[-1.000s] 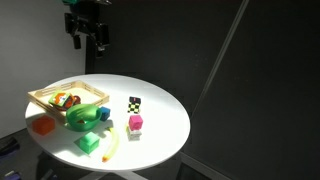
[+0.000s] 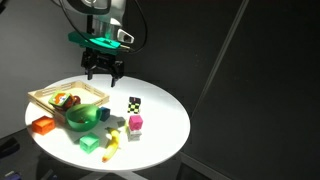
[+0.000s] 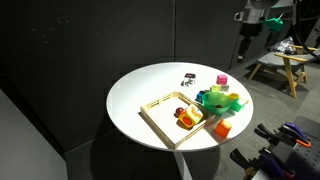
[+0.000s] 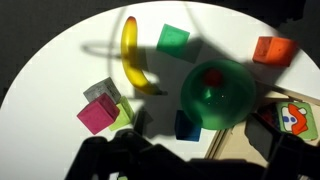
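Note:
My gripper [image 2: 102, 76] hangs open above the white round table, with nothing between its fingers. Its dark fingers fill the lower edge of the wrist view. Below it, in the wrist view, lie a green bowl [image 4: 228, 98] with a small red thing [image 4: 213, 77] inside, and a dark blue cube [image 4: 187, 126] close beside the bowl. A yellow banana [image 4: 130, 50] and a green cube [image 4: 173, 40] lie farther up. To the left, a pink cube [image 4: 97, 114] is grouped with a grey block [image 4: 101, 91] and a yellow-green block [image 4: 122, 114].
A shallow wooden tray [image 3: 153, 118] holds a colourful toy [image 3: 189, 118] and other small items. An orange block [image 2: 43, 125] stands near the table's left edge. A black checkered object [image 2: 134, 107] lies toward the back. The table's right side is bare.
My arm has come down and moved to the right in exterior view 1, staying above the table. The things on the table look unmoved.

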